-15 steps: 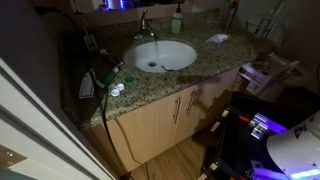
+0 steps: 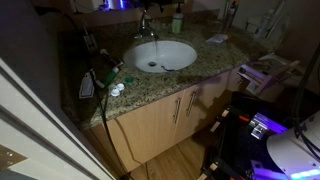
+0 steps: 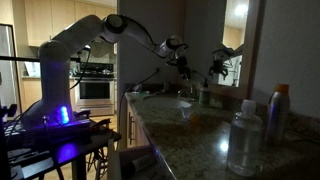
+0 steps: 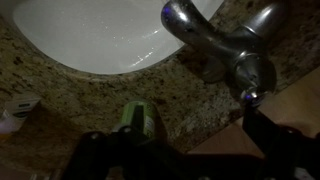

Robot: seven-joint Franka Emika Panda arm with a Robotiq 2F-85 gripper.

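Observation:
A green soap bottle (image 2: pixel 177 22) stands on the counter right of the sink (image 2: pixel 160 56) and the faucet (image 2: pixel 146 26). In the wrist view the same bottle (image 4: pixel 140 117) is seen from above, low between the dark fingers and partly hidden by the hand. My gripper is open, and no grip on anything shows. The faucet (image 4: pixel 222 42) fills the upper right there, with the white basin (image 4: pixel 100 30) beyond. From the second exterior side, my gripper (image 3: pixel 184 70) hangs above the far counter near the mirror.
Small white round items (image 2: pixel 117 90) and a green object (image 2: pixel 113 75) lie left of the sink. A white and yellow item (image 2: pixel 217 38) rests at right. Clear bottle (image 3: pixel 243 138) and orange-capped bottle (image 3: pixel 278 110) stand on the near counter.
A dark part of my arm has come into the top of the first exterior view, over the area near the faucet and bottle. The counter objects look unmoved.

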